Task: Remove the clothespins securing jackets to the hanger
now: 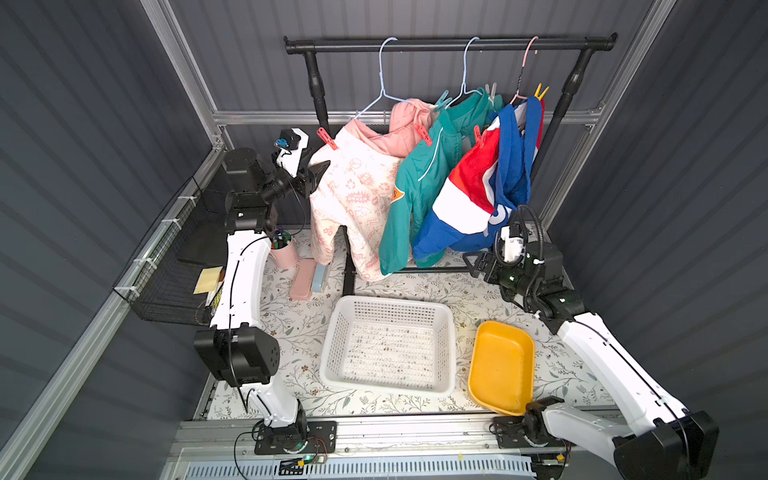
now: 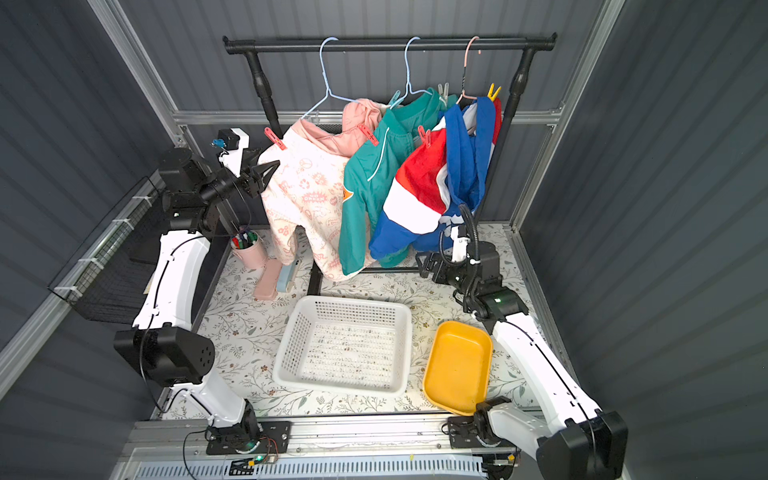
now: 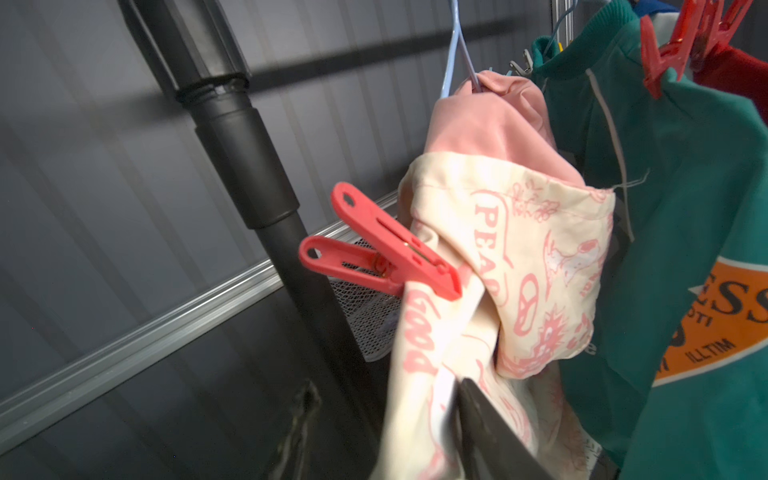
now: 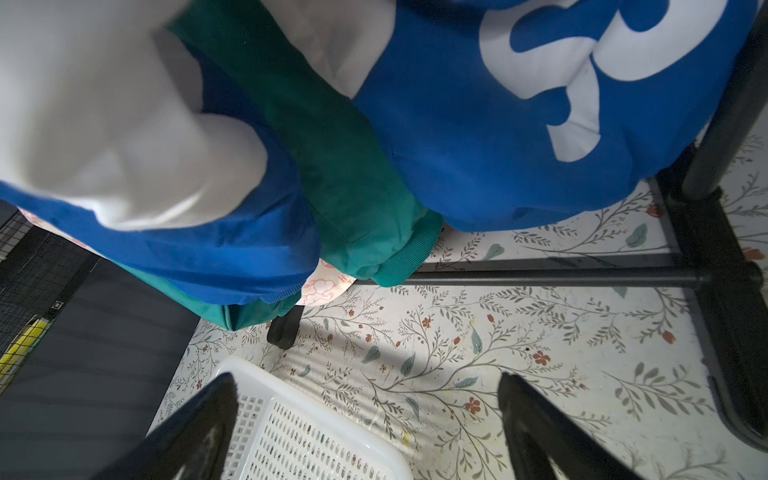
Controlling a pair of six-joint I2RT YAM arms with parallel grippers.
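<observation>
Three jackets hang from hangers: a cream-pink one (image 1: 354,192), a teal one (image 1: 404,232) and a blue-white-red one (image 1: 472,200). Red clothespins grip the cream (image 3: 432,276), teal (image 1: 424,134) and red jackets; grey and yellow pins (image 1: 541,93) sit higher. My left gripper is at the cream jacket's left edge, below its red pin, fingers apart, with cream fabric between or beside them. My right gripper is open below the blue jacket, empty.
A white basket (image 1: 388,384) and a yellow tray (image 1: 501,368) lie on the patterned table. The black rack (image 1: 336,45) spans the back; a pink cup (image 1: 284,256) stands at left.
</observation>
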